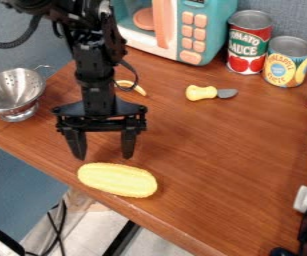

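Note:
A yellow corn cob [117,180] lies on the wooden table [209,190] near its front left, turned roughly sideways. Just behind it, the black gripper [104,150] hangs low with its two fingers apart and nothing visible between them.
A steel colander [12,97] sits at the left edge. A teal toy microwave [204,30], a tomato can [248,45], a yellow can [287,64] and a yellow-handled tool [204,93] stand or lie at the back. A black appliance lines the right edge. The middle right is clear.

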